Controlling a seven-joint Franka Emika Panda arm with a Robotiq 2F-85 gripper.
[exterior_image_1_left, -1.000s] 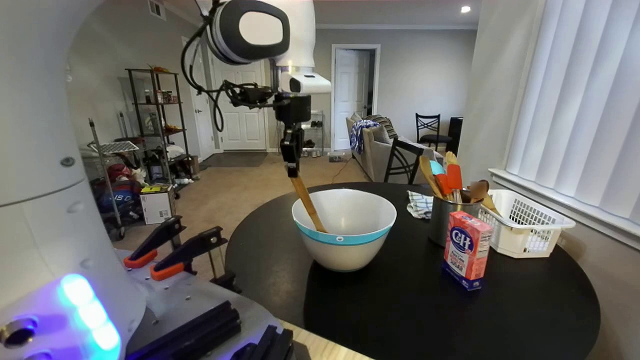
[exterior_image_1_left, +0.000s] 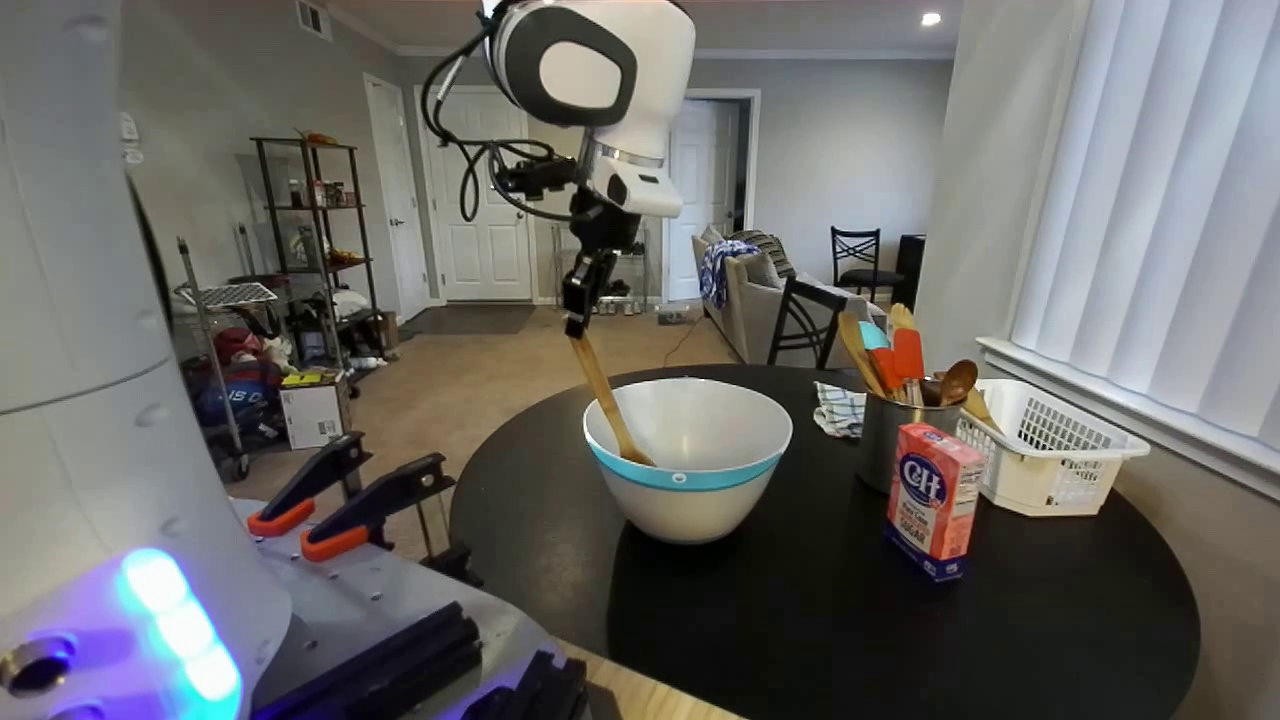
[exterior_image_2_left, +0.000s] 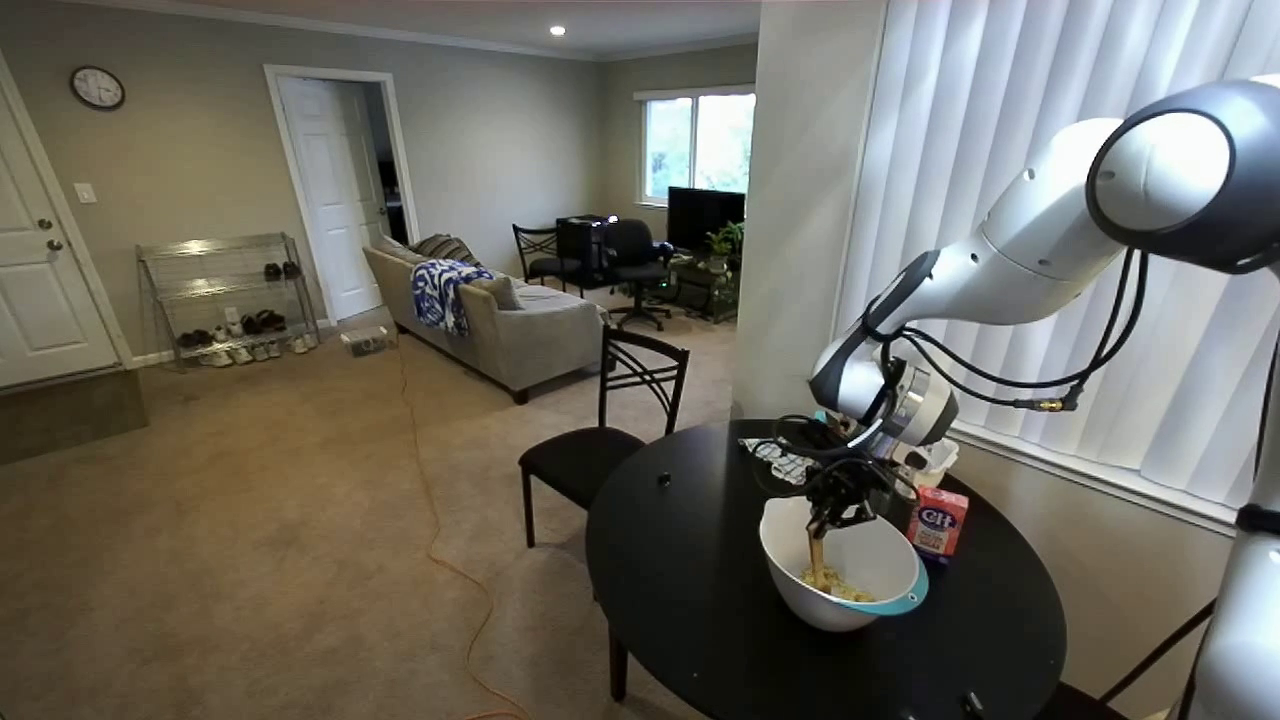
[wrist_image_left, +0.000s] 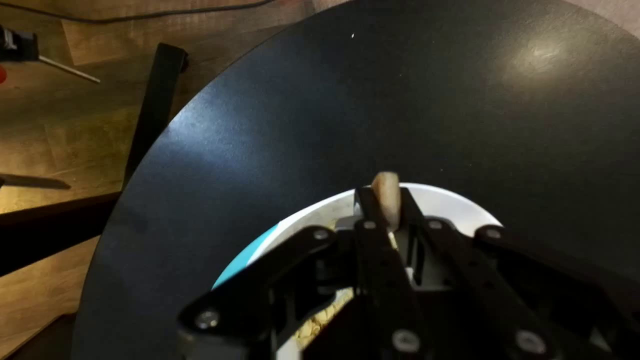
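Observation:
A white mixing bowl (exterior_image_1_left: 690, 504) with a turquoise band stands upright on the black round table. My gripper (exterior_image_1_left: 577, 326) is over the bowl's left rim in exterior view 1, shut on the handle of a wooden utensil (exterior_image_1_left: 608, 402). That utensil leans into the bowl at a slant, its lower end hidden behind the front wall. Pale yellow flaky food (exterior_image_2_left: 837, 586) lies in the bottom of the bowl in exterior view 2. From the wrist, the handle's tip (wrist_image_left: 387, 191) pokes out between the black fingers, which cover much of the bowl (wrist_image_left: 447, 201).
To the bowl's right are a pink sugar box (exterior_image_1_left: 933, 502), a metal canister (exterior_image_1_left: 885, 446) of utensils, a white basket (exterior_image_1_left: 1056, 450) and a checked cloth (exterior_image_1_left: 840, 409). Bare tabletop (exterior_image_1_left: 768, 624) lies in front. A black chair (exterior_image_2_left: 600, 444) is close to the table's far side.
The arm's wrist has tilted and shifted right in exterior view 1. My gripper's tip has moved slightly left and up, leaning the utensil a little more. The bowl has stayed put.

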